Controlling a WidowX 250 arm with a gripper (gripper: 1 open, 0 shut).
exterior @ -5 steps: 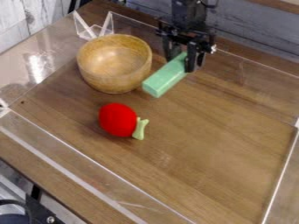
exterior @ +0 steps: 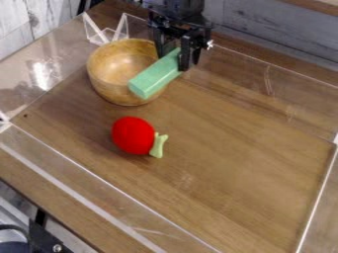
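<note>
My black gripper (exterior: 177, 49) is at the top centre, shut on a green rectangular block, which it holds tilted over the right side of a wooden bowl (exterior: 109, 65). The block's lower end lies within or just above the bowl's opening; which one, I cannot tell. The gripper's fingertips are partly hidden around the block's upper end.
A red plush vegetable (exterior: 134, 135) with a pale green stalk lies in front of the bowl. A clear plastic object (exterior: 109, 32) stands at the back left. The right and front of the wooden surface are clear, bordered by clear rims.
My gripper has moved left with the green block, bringing it from right of the bowl to over it. The red vegetable is unmoved.
</note>
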